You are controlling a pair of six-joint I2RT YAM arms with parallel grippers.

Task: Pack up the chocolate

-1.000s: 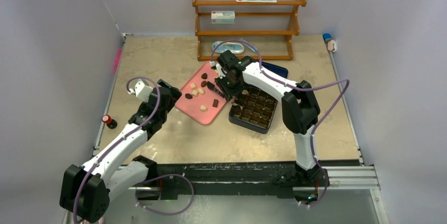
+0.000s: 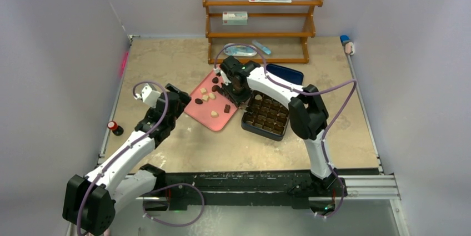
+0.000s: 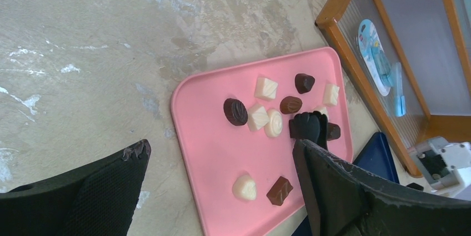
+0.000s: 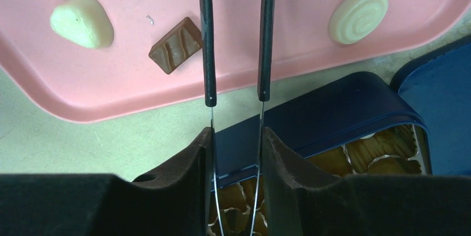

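A pink tray [image 2: 200, 115] holds several dark and white chocolates, including a ridged brown one [image 4: 175, 45] and a white heart-like piece [image 4: 82, 21]. A dark box [image 2: 261, 128] with divided cells stands right of it, its blue lid [image 4: 439, 108] behind. My right gripper holds a pair of tongs over the tray's edge beside the box, their long arms parted; nothing shows between the tips, though their far ends partly run out of view. My left gripper is open, left of the tray, with nothing between its fingers.
A wooden rack [image 2: 258, 34] with packages stands at the back. A small red-capped bottle [image 2: 115, 129] is at the left. The table's front left and far right are clear.
The right arm has shifted slightly left and down over the tray and box. The left arm and the visible chocolates have not visibly moved.
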